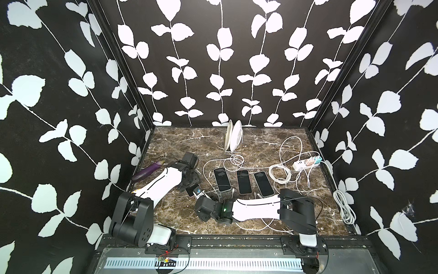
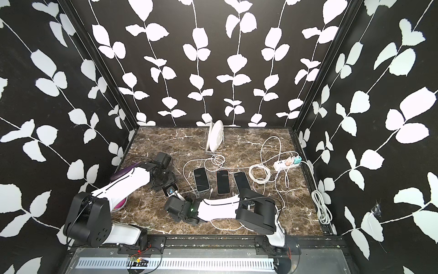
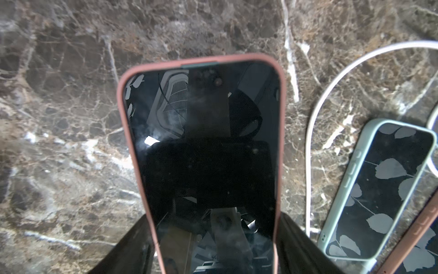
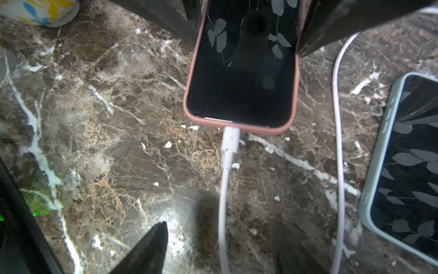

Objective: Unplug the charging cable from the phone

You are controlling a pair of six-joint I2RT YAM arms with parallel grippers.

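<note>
The pink-cased phone (image 3: 205, 159) lies screen up, its long edges between the fingers of my left gripper, which is shut on it. In the right wrist view the phone's lower end (image 4: 241, 100) has a white plug (image 4: 230, 139) seated in its port, and the charging cable (image 4: 223, 201) runs down from it. My right gripper is part open, with one finger on each side of that cable and visible gaps between them. From above, the right gripper sits just in front of the left.
A green-cased phone (image 3: 378, 191) and another pink one (image 3: 415, 242) lie to the right. A loose white cable (image 4: 337, 114) passes between the phones. The white power strip (image 1: 306, 163) stands at the far right, and white plates (image 1: 235, 135) at the back.
</note>
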